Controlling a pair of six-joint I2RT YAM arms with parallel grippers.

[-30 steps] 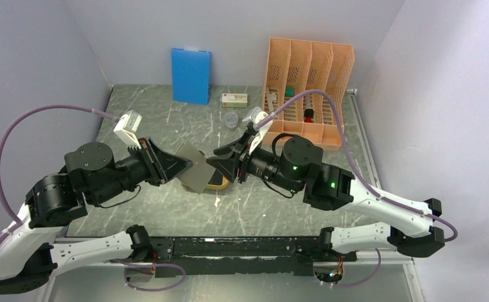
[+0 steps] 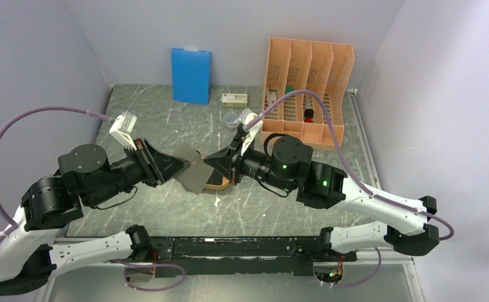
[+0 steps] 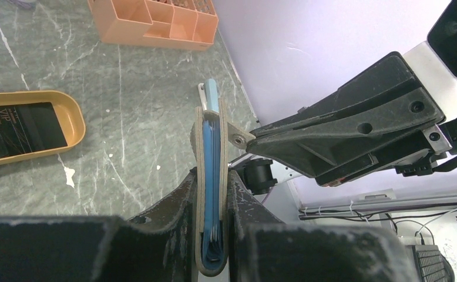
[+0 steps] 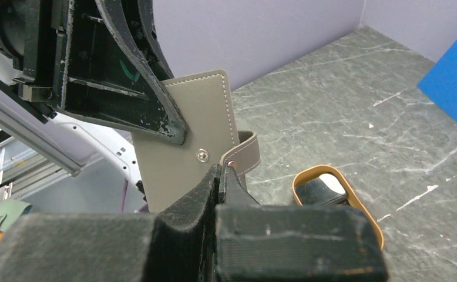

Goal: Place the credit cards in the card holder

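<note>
My left gripper is shut on the grey-beige card holder [image 4: 182,155], held upright above the table. Bluish layers show between its covers in the left wrist view. A strap [image 4: 247,154] with a snap curls round from its edge. My right gripper is shut, its fingertips touching or very near the strap's free end; whether they pinch it I cannot tell. Below, an orange-rimmed tray [image 3: 76,114] holds dark cards [image 3: 29,126], and a black-and-white card [image 4: 320,189] shows there from the right wrist.
An orange divided organizer [image 2: 308,133] stands at the back right. Against the back wall leans a blue panel [image 2: 190,75]. A small box [image 2: 234,100] and a clear round container [image 2: 232,119] lie near the middle back. A light-blue and white object lies on the right of the table, in front of the organizer.
My right gripper has moved slightly left, toward the holder, and its fingers have come together. The left arm and the holder have shifted a little to the left.
</note>
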